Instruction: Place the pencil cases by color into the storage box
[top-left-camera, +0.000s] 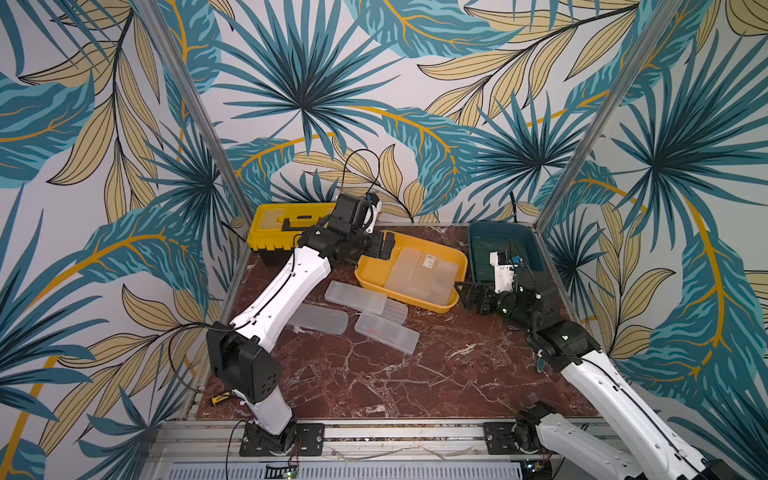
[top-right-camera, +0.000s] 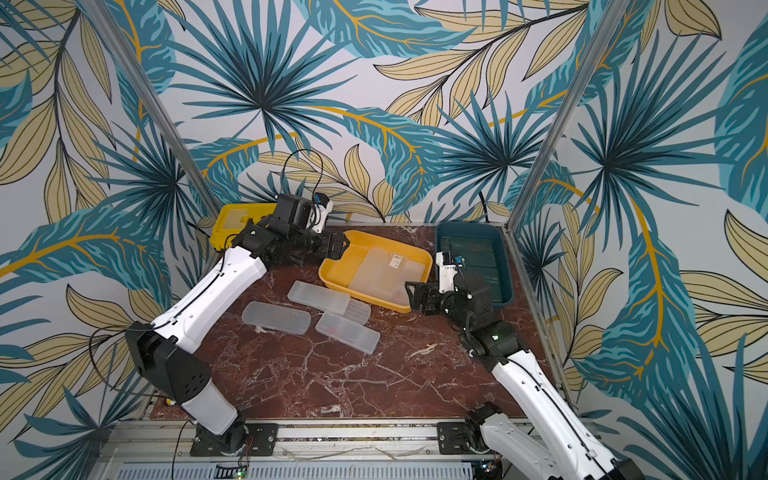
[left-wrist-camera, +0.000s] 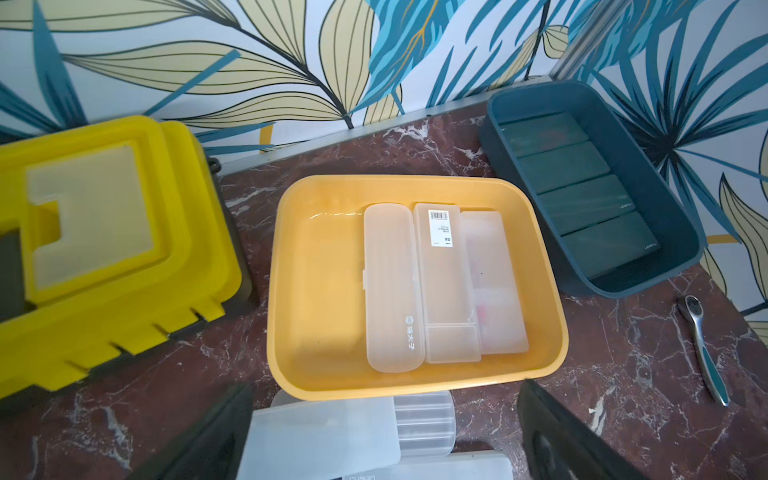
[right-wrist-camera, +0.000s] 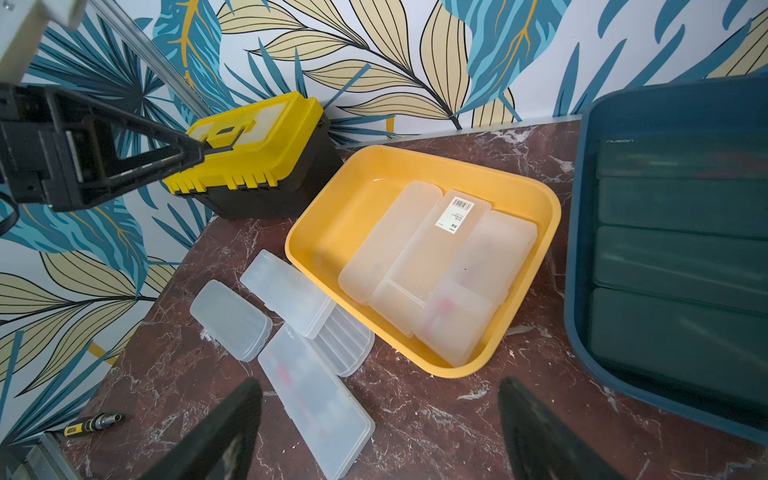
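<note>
Several translucent white pencil cases (left-wrist-camera: 392, 304) lie in the orange tray (left-wrist-camera: 316, 192). In front of it, more cases (top-left-camera: 386, 332) lie loose on the marble table, some overlapping. The teal box (left-wrist-camera: 577, 281) at the back right holds several dark green cases (left-wrist-camera: 608, 240). My left gripper (top-left-camera: 376, 246) is raised at the orange tray's left side, open and empty. My right gripper (top-left-camera: 472, 296) is above the right edge of that tray, near the teal box, also open and empty.
A yellow and black toolbox (right-wrist-camera: 248, 152) sits at the back left. A screwdriver (right-wrist-camera: 92, 424) lies at the front left, a ratchet (left-wrist-camera: 702, 348) at the right. The front of the table is mostly clear.
</note>
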